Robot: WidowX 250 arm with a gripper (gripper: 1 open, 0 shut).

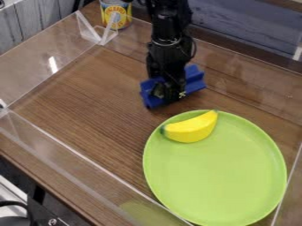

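Observation:
My black gripper (165, 79) is lowered over a blue object (192, 79) on the wooden table, its fingers down at the object and partly hiding it; whether they grip it I cannot tell. A yellow banana (189, 130) lies on the rim of a large green plate (215, 181) in the lower right, nearer the viewer than the blue object.
A can with a yellow label (116, 14) stands at the back left, beside clear plastic edging. A blue-grey panel (242, 31) runs along the back. The left part of the tabletop (88, 115) is bare.

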